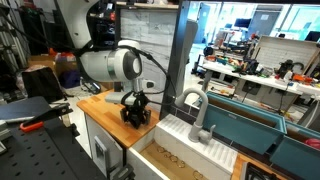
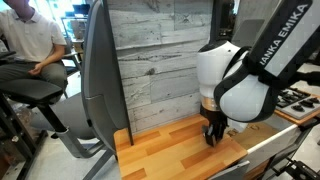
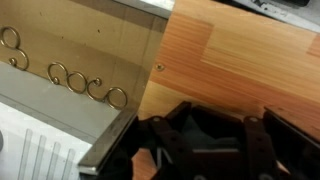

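Note:
My gripper (image 1: pixel 133 113) is low over the wooden counter (image 1: pixel 98 108), close to the counter's edge at the drawer. In exterior view 2 the gripper (image 2: pixel 212 132) points down at the wood, with dark parts around its tips. Dark finger parts fill the bottom of the wrist view, above the wooden surface (image 3: pixel 235 65). A black patch between them is too dark to make out. How far the fingers stand apart, and whether anything is between them, cannot be seen clearly.
Beside the counter is an open drawer (image 1: pixel 172 166) with several metal rings (image 3: pixel 68 78) on its floor. A tall faucet (image 1: pixel 198 112) rises beyond the drawer, with blue bins (image 1: pixel 243 122) to its right. The left part of the counter (image 2: pixel 160 152) is bare.

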